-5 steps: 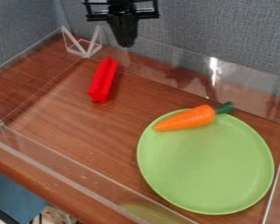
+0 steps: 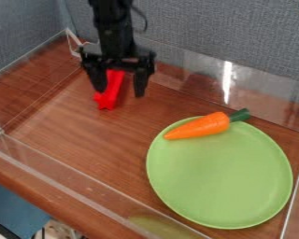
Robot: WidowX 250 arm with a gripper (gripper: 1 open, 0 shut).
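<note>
My black gripper [image 2: 119, 79] hangs at the upper middle with its fingers open, lowered over a red bar-shaped object [image 2: 107, 99] that lies on the wooden surface. Whether the fingers touch it is not clear. An orange toy carrot [image 2: 196, 127] with a green top rests on the upper part of a green plate [image 2: 219, 187] at the right.
Clear low walls edge the wooden surface [image 2: 90, 140], with grey padded panels behind. A white bracket sits at the left edge, and another is partly behind the arm. The middle left of the surface is clear.
My gripper has come down and slightly left from above, to just above the red object. The red object, carrot and plate look unmoved.
</note>
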